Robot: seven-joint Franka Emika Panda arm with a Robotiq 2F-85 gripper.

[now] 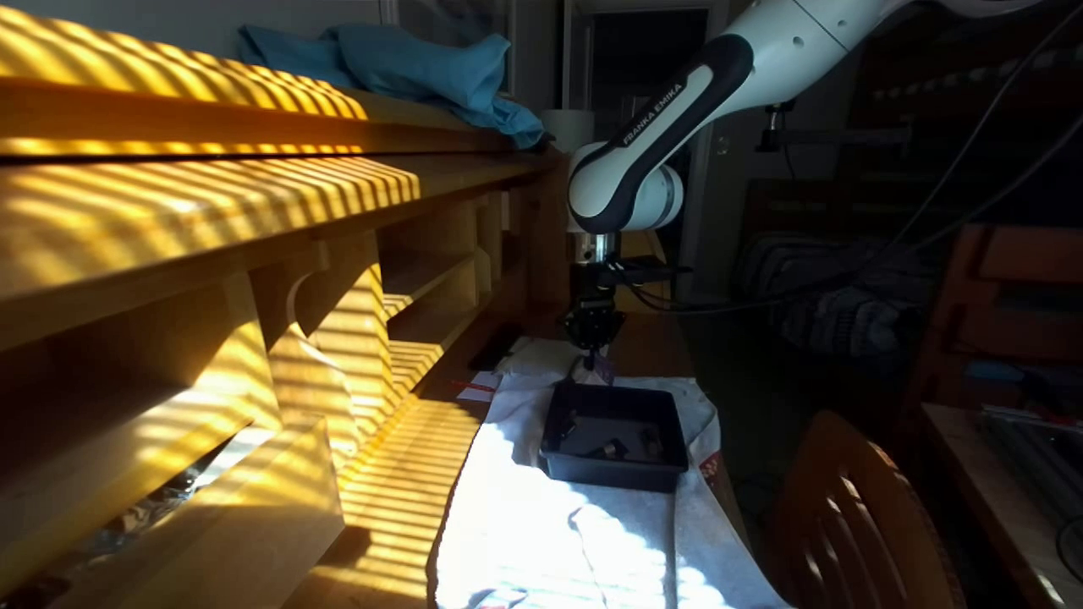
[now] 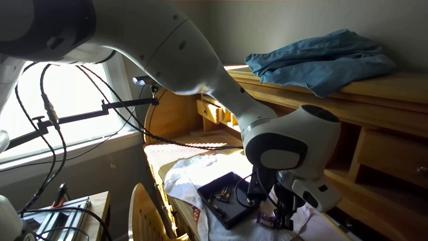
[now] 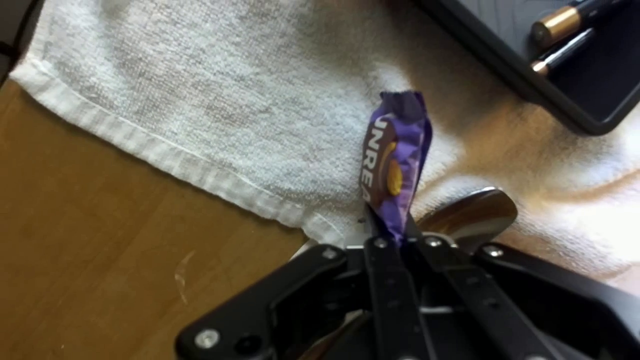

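A small purple wrapped bar (image 3: 393,159) stands out from my gripper, its near end pinched between the closed fingers. White letters and a yellow nut picture show on the wrapper. From the side, the same purple packet (image 2: 265,219) hangs by the gripper (image 2: 283,225), close to the dark tray. In exterior view 1 the gripper (image 1: 591,355) is above the cloth just behind the tray's far edge, raised off the table. The black tray (image 1: 611,474) holds several small dark and brass-coloured pieces.
A whitish towel (image 3: 198,114) lies under the tray, over the wooden desk (image 3: 108,252). Beneath the gripper rests a shiny spoon-like metal piece (image 3: 474,215). Desk shelves (image 1: 431,279) line one side; a wooden chair (image 1: 863,507) stands on the other.
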